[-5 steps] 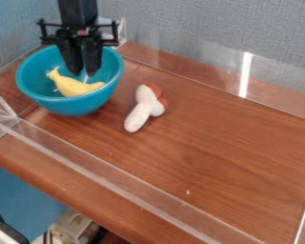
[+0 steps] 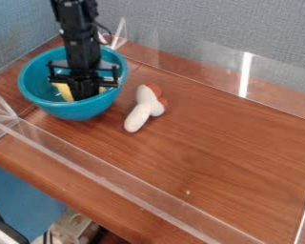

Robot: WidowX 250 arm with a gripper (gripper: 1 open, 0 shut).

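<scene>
A black gripper [image 2: 84, 78] reaches down from the top left into a teal bowl [image 2: 73, 107] on the wooden table's left end. A yellow object [image 2: 64, 91] lies in the bowl, largely hidden behind the gripper. The fingertips are dark and overlapped, so whether anything is between them cannot be seen. A white object with a red end [image 2: 145, 108], shaped somewhat like a mushroom, lies on the table just right of the bowl.
Clear plastic walls [image 2: 244, 76] line the table's edges, with a grey padded wall behind. The middle and right of the wooden table [image 2: 219, 162] are bare. Cables and fittings show below the front left edge.
The gripper has moved down into the bowl, over the yellow object, which is now mostly hidden. The white object has not visibly moved.
</scene>
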